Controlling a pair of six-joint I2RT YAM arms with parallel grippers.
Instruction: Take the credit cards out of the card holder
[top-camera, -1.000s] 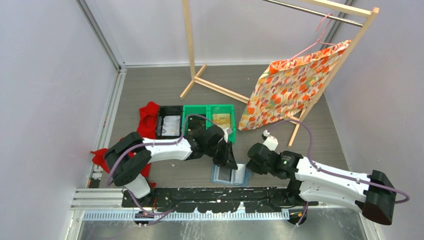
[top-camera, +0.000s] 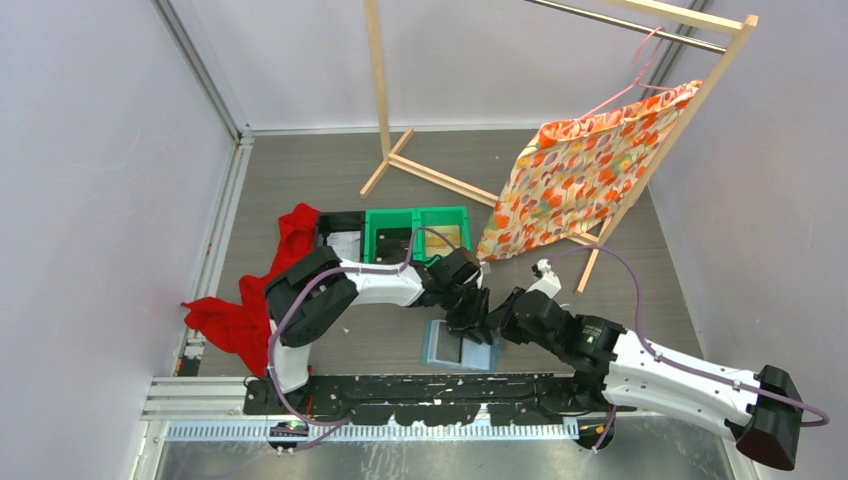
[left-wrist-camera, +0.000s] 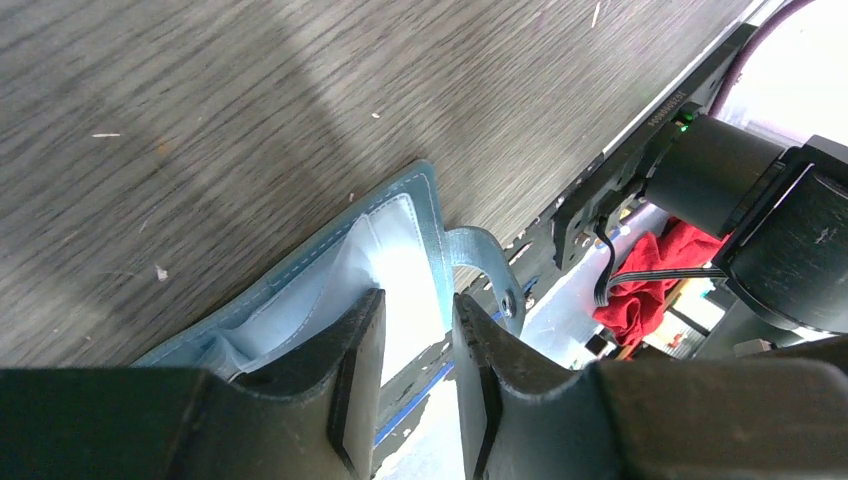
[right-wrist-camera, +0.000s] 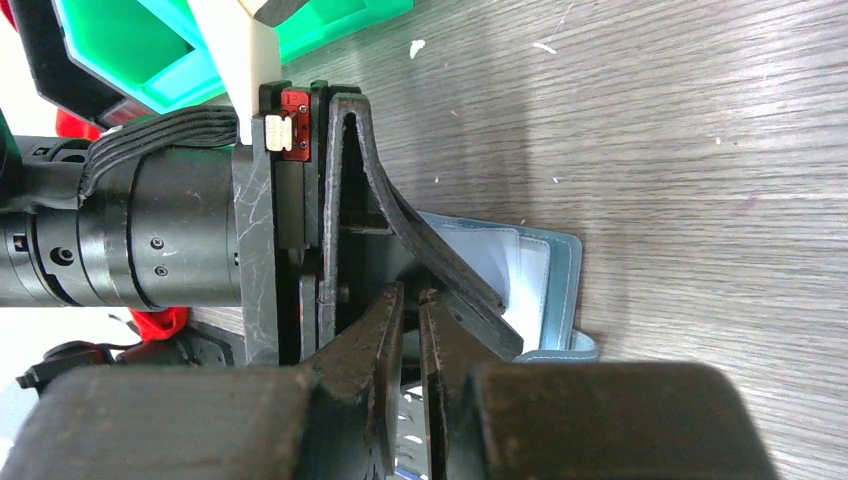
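The light blue card holder (top-camera: 460, 362) lies spread on the table near its front edge, with clear sleeves and a strap (left-wrist-camera: 482, 250) at one end. Above its right part hangs my left gripper, its fingers apart with a gap showing between the tips. My right gripper comes in from the right beside the left one; its fingertips are parted by a narrow gap, and I see nothing held there. In the right wrist view, the left gripper's fingers (right-wrist-camera: 450, 265) cover part of the holder. I cannot make out separate cards in the sleeves.
Behind the left arm stand green bins (top-camera: 392, 218) and a black bin (top-camera: 345, 220). A red cloth (top-camera: 240, 325) lies at left. At right, a patterned cloth (top-camera: 590, 165) hangs from a wooden rack (top-camera: 440, 180). Both arms crowd close together over the holder.
Over the last second my left gripper has moved right across the holder, close to the right gripper. The right arm has shifted slightly right. The holder stays in place.
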